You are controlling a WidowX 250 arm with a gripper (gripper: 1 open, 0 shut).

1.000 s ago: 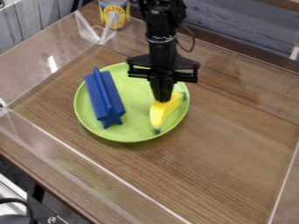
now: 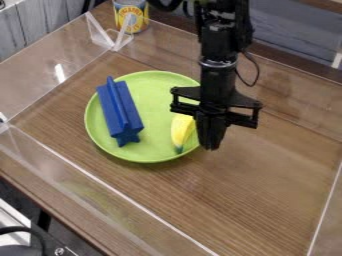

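A green plate [image 2: 147,150] lies on the wooden table, holding a blue block-like object [image 2: 118,110] on its left and a yellow banana-like piece [image 2: 181,133] on its right. The black gripper [image 2: 209,130] hangs over the plate's right edge, just right of the yellow piece and partly in front of it. Its fingertips appear close together, with nothing visible held between them.
A can [image 2: 130,18] with a white object beside it stands at the back left. The table's right and front areas are clear. A black cable shows at the lower left.
The gripper has moved toward the front and right, from over the upper part of the yellow piece to the plate's right edge.
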